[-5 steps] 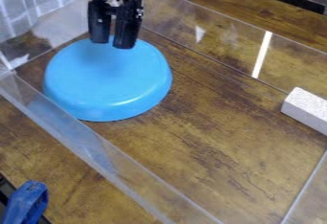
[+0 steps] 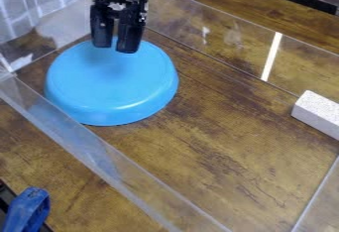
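Observation:
A black gripper (image 2: 117, 36) points down over the back part of a round blue disc (image 2: 110, 85), which lies on the wooden table at the left. Its two dark fingers hang at or just above the disc's far edge; whether they touch it, and whether they are open or shut on anything, is unclear.
A white block (image 2: 316, 112) sits at the right edge. A blue object (image 2: 27, 209) lies at the lower left. Clear transparent strips or panels cross the left and back of the table (image 2: 212, 147). The middle and lower right are bare wood.
The gripper has shifted very slightly to the left over the last second. The disc looks in about the same place.

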